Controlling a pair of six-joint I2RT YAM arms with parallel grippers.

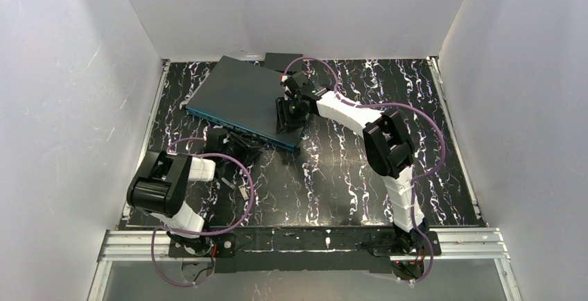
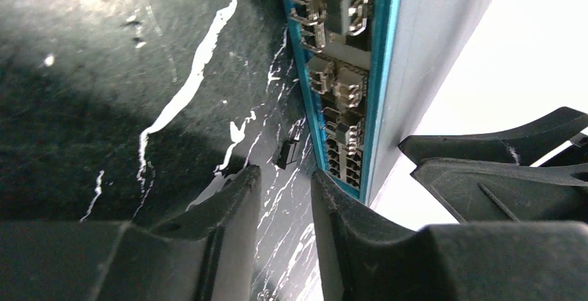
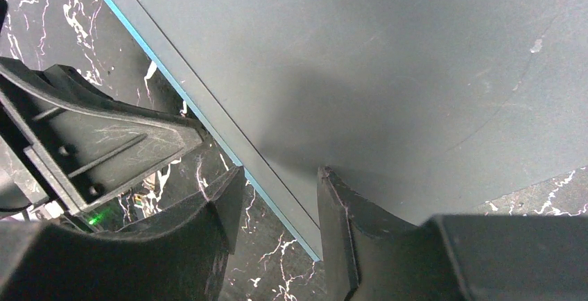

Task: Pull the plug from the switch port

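Note:
The switch (image 1: 243, 96) is a flat dark box with a blue front edge. Its port face (image 2: 340, 86) shows metal-clipped ports, several with dark pieces in them. My left gripper is in front of this face, apart from it, its fingers open. Just beyond the gap is a small dark piece (image 2: 288, 152), perhaps a plug, seen against the marble; nothing touches it. My right gripper is down at the switch's front right part, its fingertips apart with the switch behind the gap. Whether it grips the switch is unclear.
Small loose pieces (image 1: 243, 192) lie on the marble table in front of the switch. A dark flat panel (image 1: 283, 61) stands behind it. Purple cables (image 1: 252, 186) loop along the arms. The table's right half (image 1: 333, 183) is clear.

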